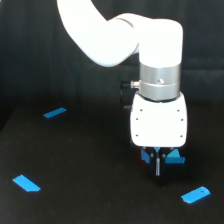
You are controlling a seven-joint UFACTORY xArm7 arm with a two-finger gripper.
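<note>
My gripper [157,168] points straight down at the right of the centre, under the white hand of the arm. Just behind its fingers shows a blue object [174,157], with a lighter blue patch on top. More blue peeks out on the left side of the fingers, so the gripper stands in front of it and hides its middle. The fingers are small and dark, and the gap between them cannot be made out. Whether they touch the blue object cannot be told.
Blue strips lie flat on the black surface: one at the far left [55,112], one at the near left [26,184] and one at the near right [196,195]. The left and middle of the surface are otherwise clear. A dark curtain [40,50] hangs behind.
</note>
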